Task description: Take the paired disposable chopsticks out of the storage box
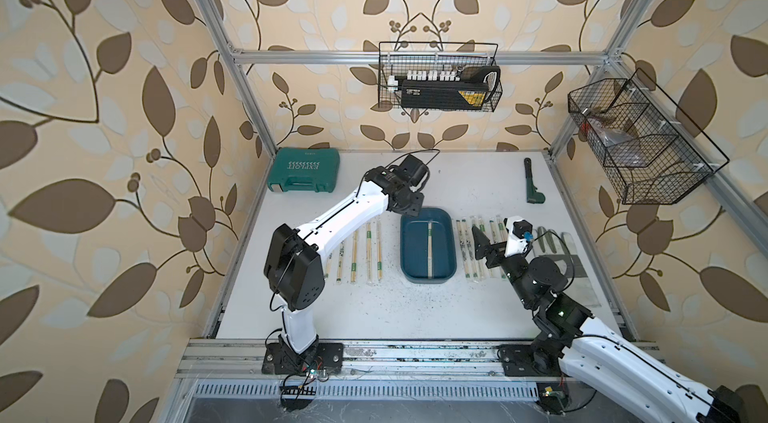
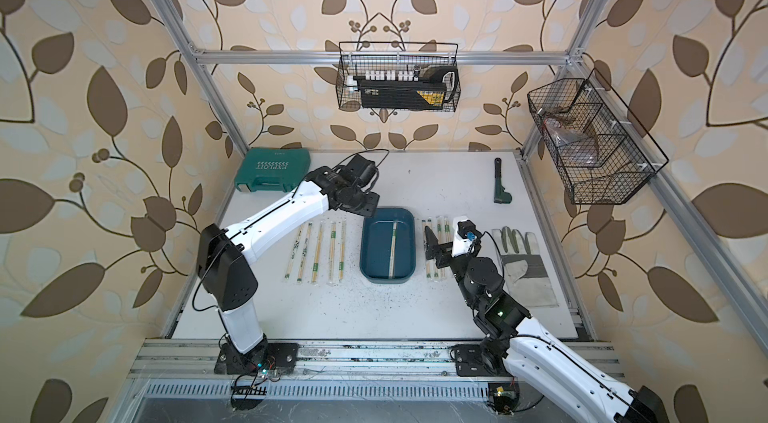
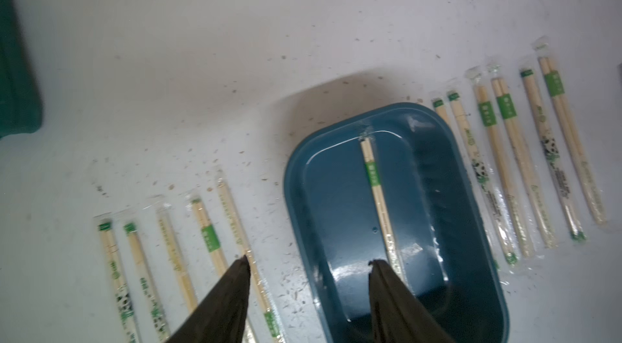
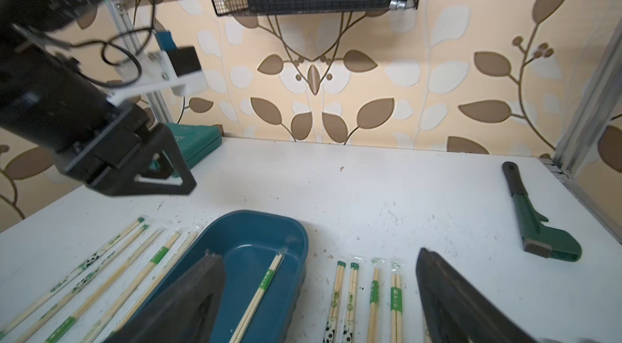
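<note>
A blue storage box [image 1: 414, 263] holds one wrapped pair of chopsticks [image 3: 379, 200], lying lengthwise inside. My left gripper hangs open above the box's left part and the chopsticks beside it, nothing between its fingers. My right gripper is open at the box's right, over the row of chopsticks there, also empty.
Rows of wrapped chopsticks flank the box on both sides. A green case [image 1: 304, 171] lies back left, a green-handled tool [image 1: 534, 191] back right, gloves [image 2: 532, 279] on the right. Wire baskets hang on the frame. The back middle of the table is clear.
</note>
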